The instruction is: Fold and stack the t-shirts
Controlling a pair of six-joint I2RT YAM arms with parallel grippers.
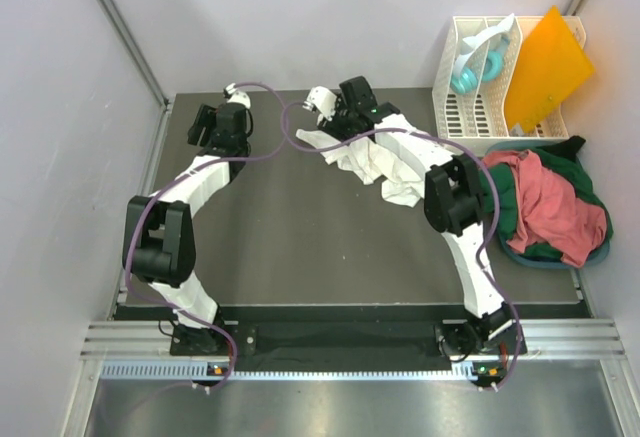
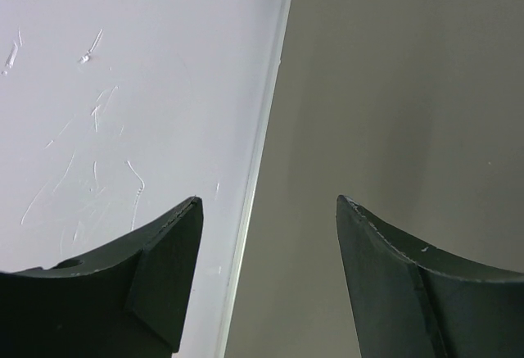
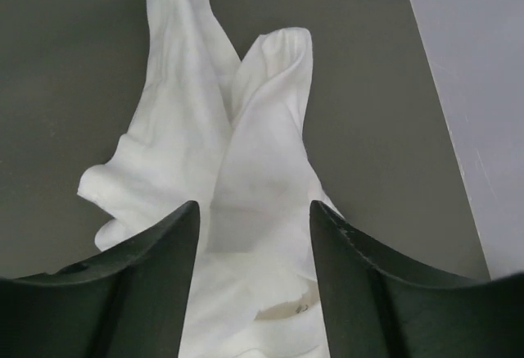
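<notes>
A crumpled white t-shirt [image 1: 368, 162] lies bunched on the dark table, partly hidden beneath my right arm. My right gripper hangs over this cloth, open, with the white fabric [image 3: 266, 157] showing below and between its fingers but not gripped. On the table's left side, near the wall, my left gripper is apart from any cloth. Its fingers stand apart, with only bare tabletop and the wall's edge between them. At the right, a blue-grey tub [image 1: 593, 257] holds a heap of pink [image 1: 555, 202] and green [image 1: 575, 172] clothes.
A cream rack [image 1: 470, 122] with teal headphones [image 1: 465, 80] and an orange board [image 1: 545, 72] stands at the back right. Walls close in the left and back. The table's [image 1: 310, 247] middle and front are bare.
</notes>
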